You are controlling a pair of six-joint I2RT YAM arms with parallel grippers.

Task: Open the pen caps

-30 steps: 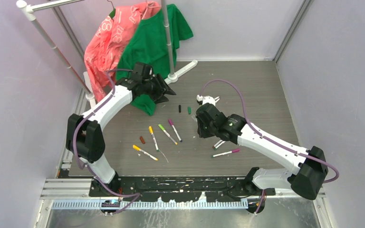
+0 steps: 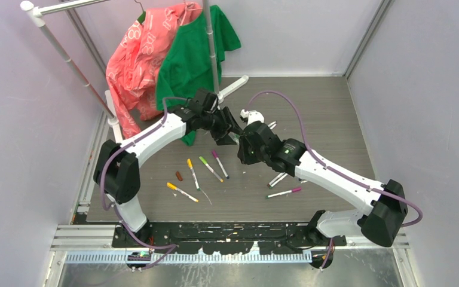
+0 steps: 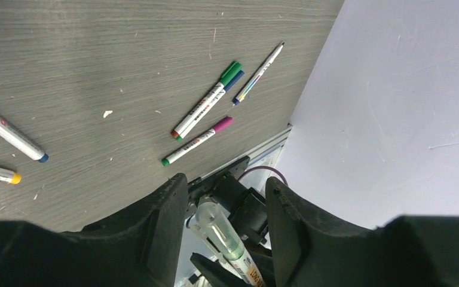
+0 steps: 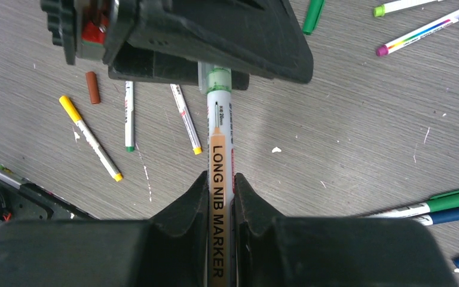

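Note:
A long nib marker [image 4: 218, 191] with a clear, green-banded cap [image 3: 221, 230] is held roughly level between my right gripper's fingers. My left gripper surrounds the capped end from above, its fingers on either side of the cap; whether both touch it is unclear. In the top view, my left gripper [image 2: 230, 131] and my right gripper [image 2: 244, 146] meet over the middle of the table.
Several markers lie on the table, including a yellow one [image 2: 182, 192], a magenta one [image 2: 284, 192] and a green one [image 4: 448, 201]. A brown loose cap [image 4: 92, 86] lies at left. The garment rack [image 2: 210, 48] with clothes stands at back left.
My left gripper has moved right and down to the marker's cap. My right gripper has moved slightly up and left in the top view, carrying the marker.

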